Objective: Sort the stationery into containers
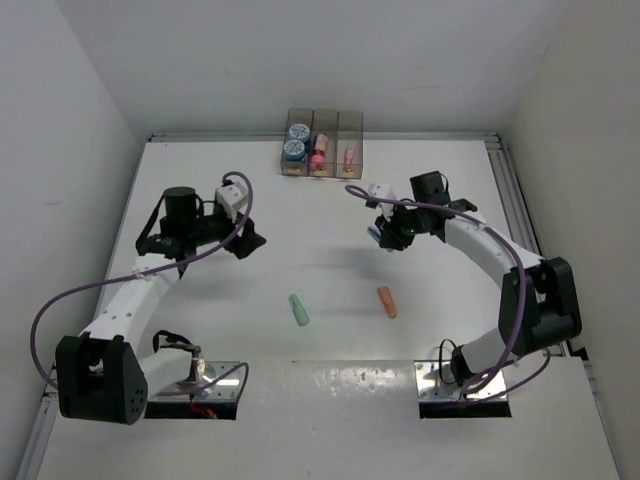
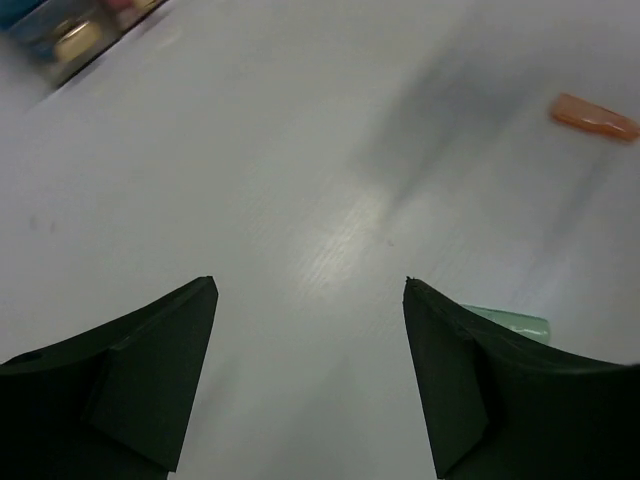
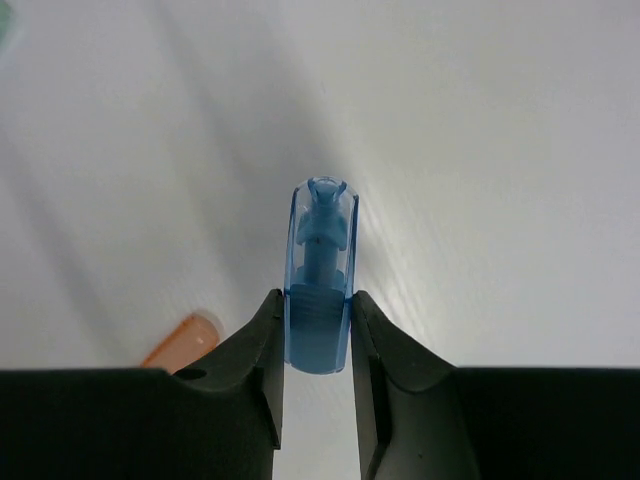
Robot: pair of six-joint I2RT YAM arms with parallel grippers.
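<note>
My right gripper point(image 1: 390, 232) is shut on a clear item with blue inside point(image 3: 318, 325), held in the air over the right half of the table. My left gripper point(image 1: 250, 243) hangs open at the left with nothing between its fingers. An orange item point(image 1: 387, 302) lies below the right gripper, and a green item point(image 1: 299, 309) lies near the front centre. A three-compartment container point(image 1: 350, 125) at the back holds blue round items point(image 1: 295, 148) on the left and pink items point(image 1: 319, 150) in the middle and right compartments.
The white table point(image 1: 300, 230) is clear between the arms and the container. Walls enclose the workspace at the back and sides. Purple cables loop over both arms.
</note>
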